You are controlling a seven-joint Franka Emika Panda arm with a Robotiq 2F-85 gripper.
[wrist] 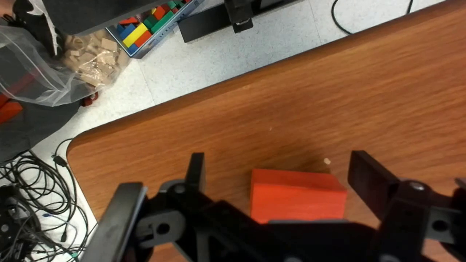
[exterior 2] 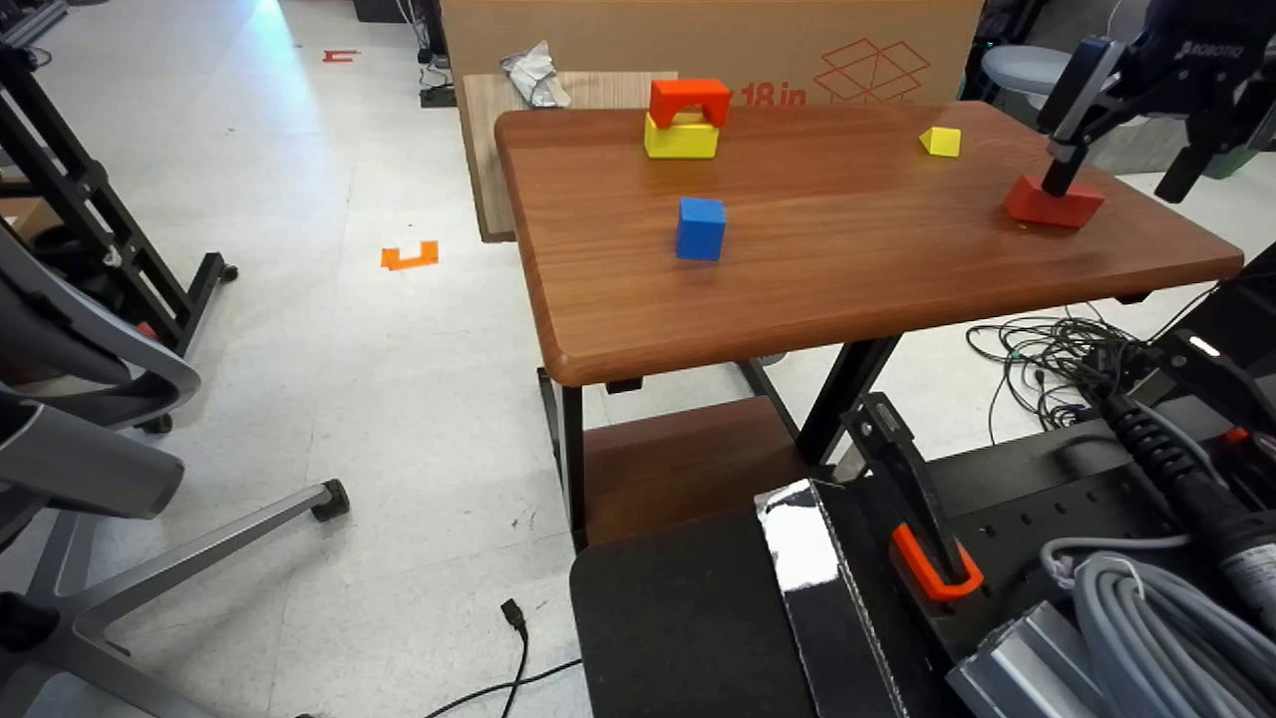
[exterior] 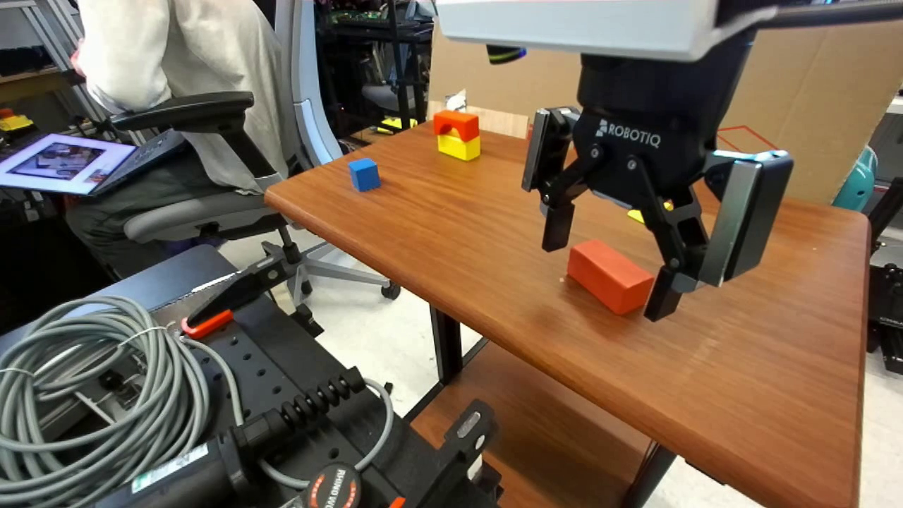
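A red rectangular block [exterior: 611, 275] lies flat on the wooden table near its right end. Above it my gripper [exterior: 607, 272] stands open, its fingers spread wider than the block is long. In the wrist view the block [wrist: 298, 196] shows between the two fingertips, off-centre toward the right one, with its near side hidden by the gripper's body. The second exterior view has one finger [exterior 2: 1062, 170] overlapping the block [exterior 2: 1055, 203]; the other hangs to its right. Nothing is held.
A red arch [exterior 2: 690, 98] rests on a yellow block [exterior 2: 682, 139] at the table's back. A blue cube [exterior 2: 701, 228] and a small yellow wedge [exterior 2: 941, 142] stand apart. Cardboard [exterior: 813, 110] rises behind the table [exterior 2: 837, 269]. Bare wood surrounds the red block.
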